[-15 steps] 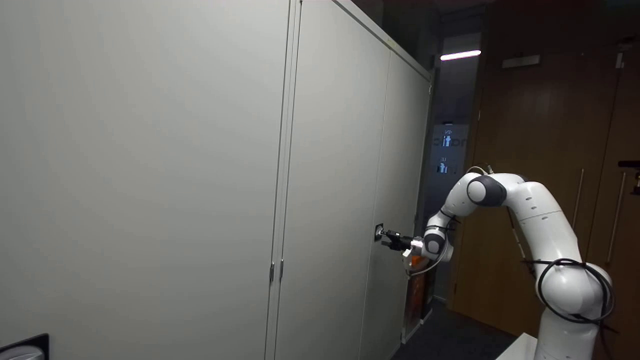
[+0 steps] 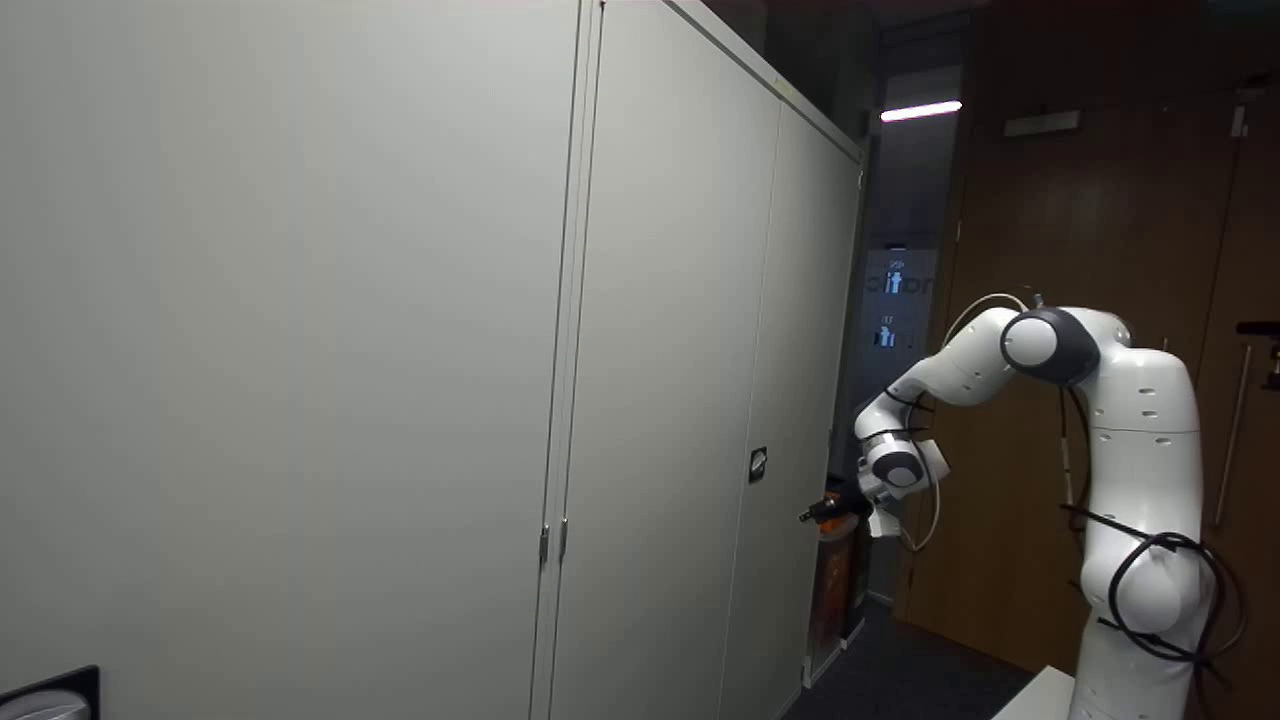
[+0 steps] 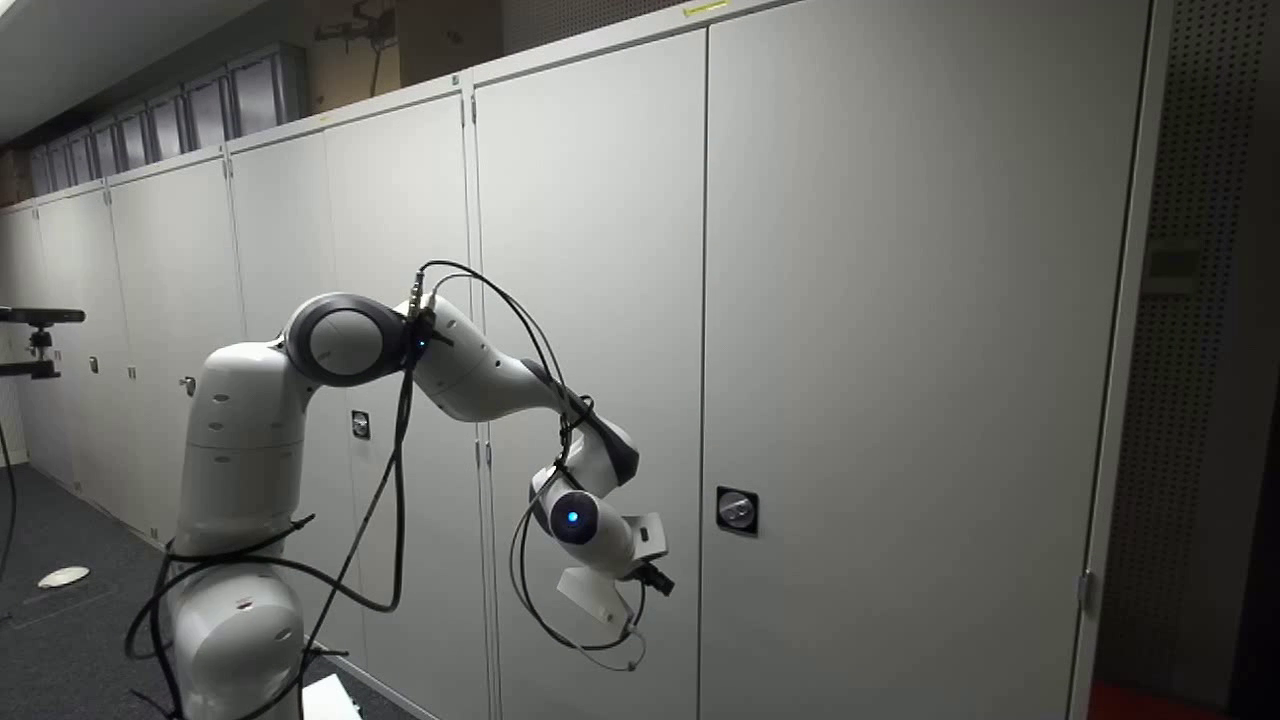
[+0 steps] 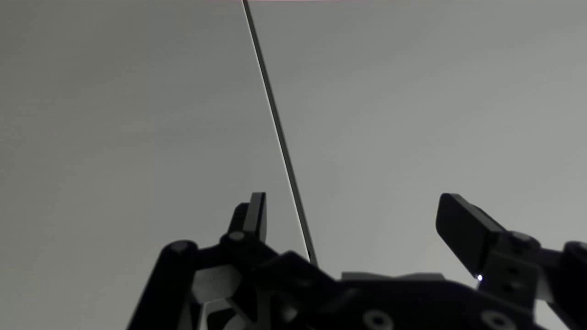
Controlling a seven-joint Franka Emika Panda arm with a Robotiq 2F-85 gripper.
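A round silver knob in a black square plate (image 3: 737, 510) sits on the closed grey cabinet door (image 3: 912, 300). It also shows as a handle (image 2: 758, 464) in exterior view 1, and partly in the wrist view, at the bottom edge behind the left finger. My gripper is open, its fingers (image 4: 254, 217) wide apart with nothing between them. Beyond the fingertips lie flat door panels and the dark seam (image 4: 280, 137) where they meet. From the side, the gripper (image 2: 821, 514) hangs away from the knob and lower than it, tipped slightly downward. Exterior view 2 puts it left of the knob.
A row of further grey cabinets (image 3: 168, 276) runs off to the left, doors closed. A wooden door (image 2: 996, 396) stands behind the arm. An orange-red object (image 2: 831, 588) is low beyond the cabinet's end. Between arm and cabinet front the space looks clear.
A second ago the gripper was at the knob, fingers around or beside it. The arm has since drawn back and its hand tilted downward. The doors look unmoved.
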